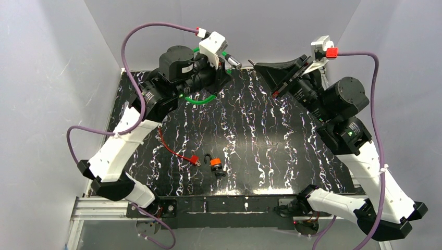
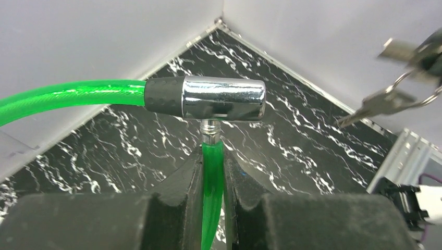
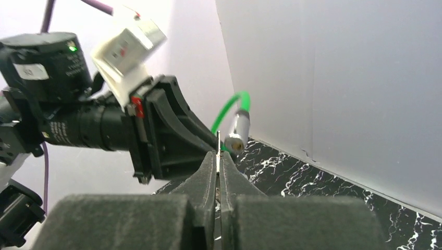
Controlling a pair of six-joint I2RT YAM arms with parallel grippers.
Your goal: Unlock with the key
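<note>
A green cable lock with a silver cylinder head [image 2: 224, 98] is in my left gripper, whose fingers are shut on the green cable just below the head. The head [image 1: 233, 61] points right, toward my right gripper [image 1: 255, 66], and its round end face [image 3: 235, 145] shows in the right wrist view. My right gripper is shut on a thin key [image 3: 219, 139], seen edge-on with its blade sticking out past the fingertips. In the left wrist view the key [image 2: 376, 104], on a ring, looks blurred. Key and lock head are apart, with a gap between them.
On the black marbled table [image 1: 255, 140] lie a red cable [image 1: 172, 149] with a red end block and an orange-and-black piece [image 1: 216, 164], both near the front. Grey walls enclose the back and sides. The table's right half is clear.
</note>
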